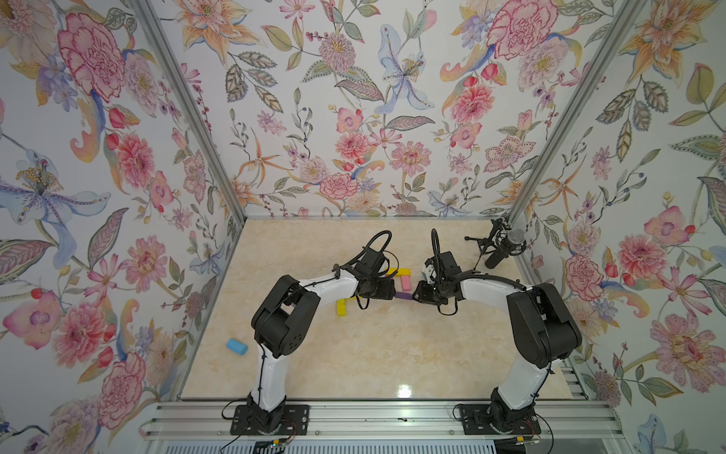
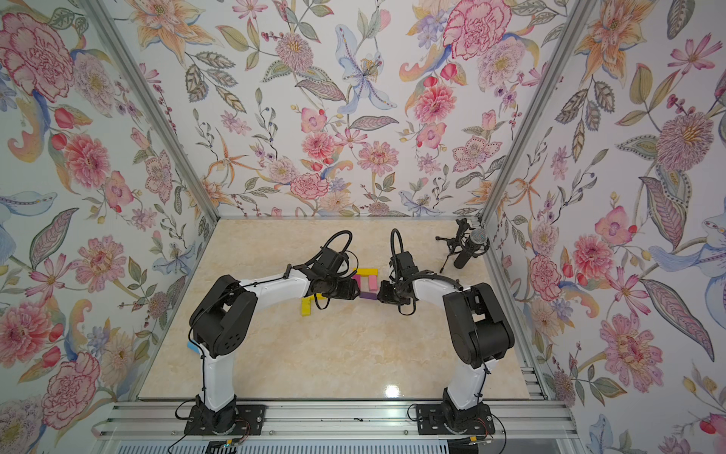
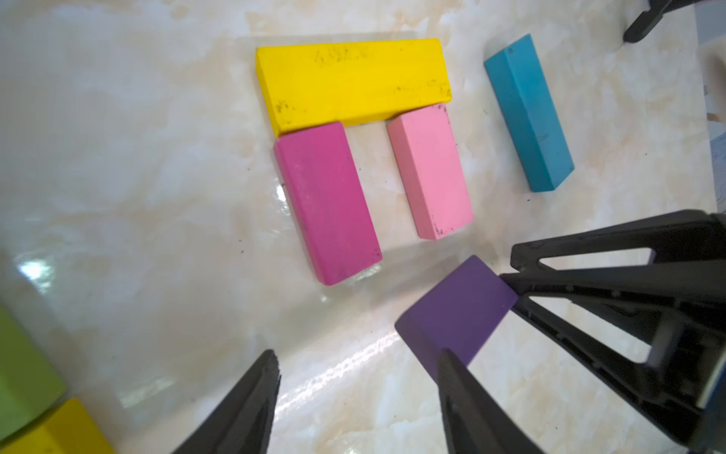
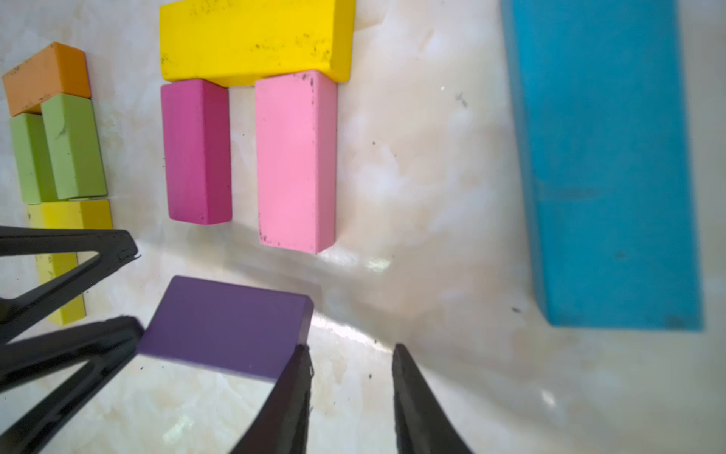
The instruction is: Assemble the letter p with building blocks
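Note:
A purple block (image 3: 453, 310) sits at a slant between the two grippers, its near ends at their fingertips and its body outside both finger gaps. Whether it lies flat or is off the table, I cannot tell. My left gripper stands wide open, nothing between its fingers. On the block's other side my right gripper is also open and empty, less widely. Table shows between the purple block and the pink block (image 4: 291, 162). That pink block and a magenta block (image 4: 189, 151) stand parallel below a long yellow block (image 4: 249, 38).
A big teal block (image 4: 605, 151) lies right of the pink one. Left of the magenta block is a group of an orange block (image 4: 38, 75), green blocks (image 4: 72, 143) and yellow ones. A light blue block (image 1: 236, 345) lies alone at front left. The front table is otherwise clear.

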